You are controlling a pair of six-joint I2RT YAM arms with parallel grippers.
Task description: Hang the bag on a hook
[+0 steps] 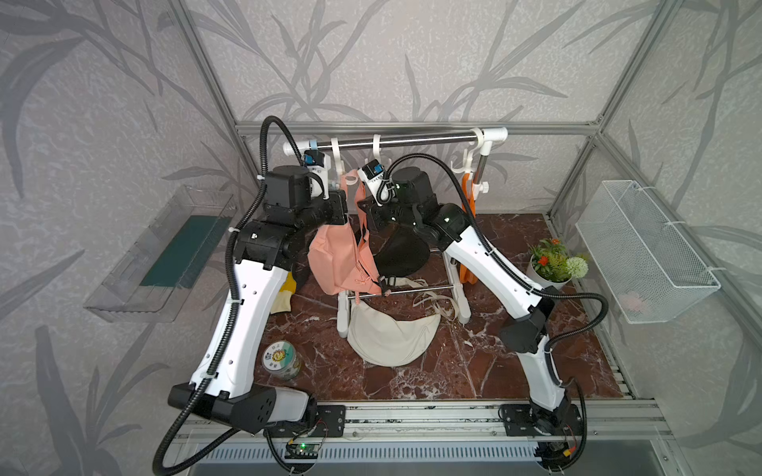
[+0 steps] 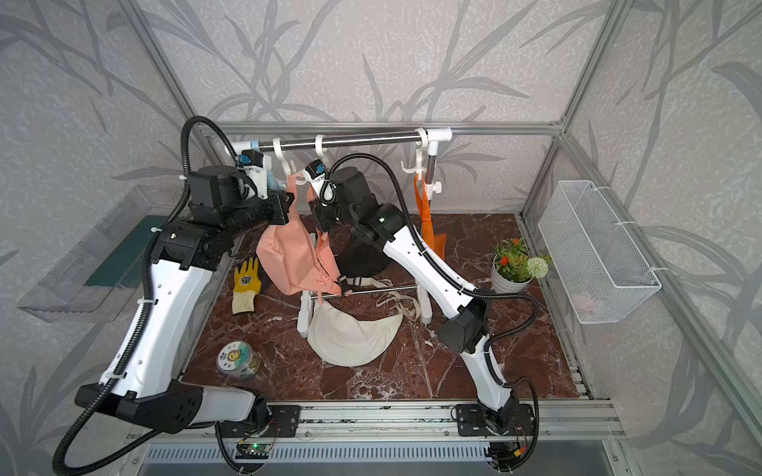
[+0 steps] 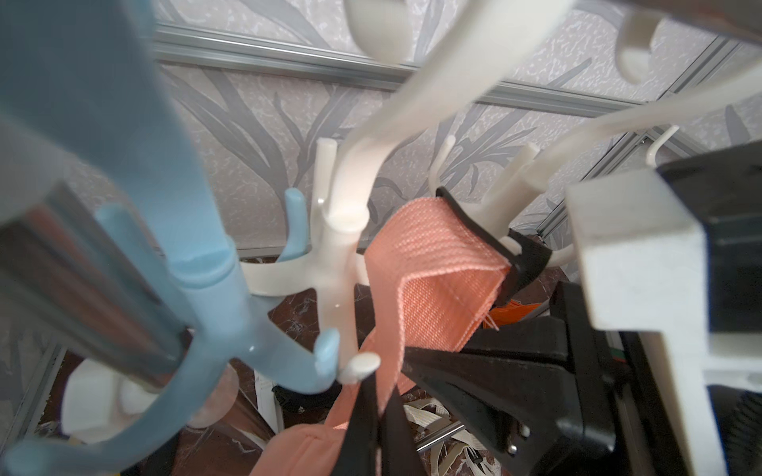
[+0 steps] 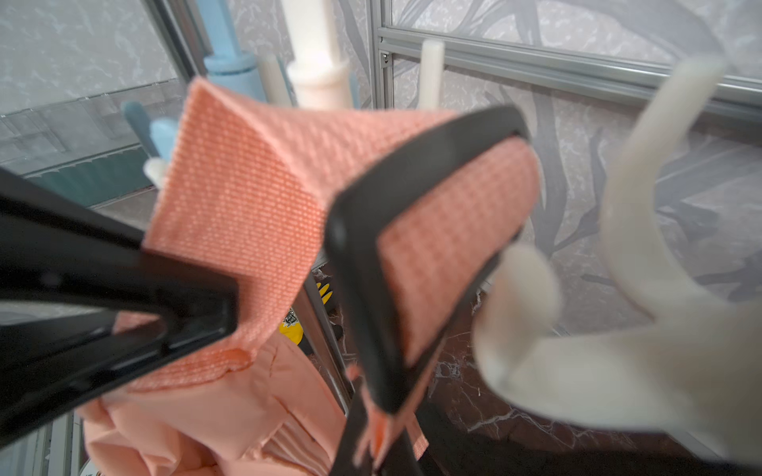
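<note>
The salmon bag [image 1: 337, 261] hangs from its strap [image 3: 428, 230] among the white hooks [image 3: 341, 246] of the rack, a blue hook [image 3: 214, 317] to its left. My left gripper is shut on the strap below a white prong. Beside it my right gripper is shut on the strap too, under a black buckle [image 4: 357, 238], with a white hook [image 4: 555, 357] just right of it. Whether the strap rests on a prong is unclear.
An orange bag [image 2: 427, 214] hangs at the rail's right end. A white bag [image 2: 353, 337], jar [image 2: 236, 358] and yellow glove [image 2: 246, 281] lie on the table. Baskets [image 2: 595, 246] flank both sides; a plant [image 2: 516, 261] stands right.
</note>
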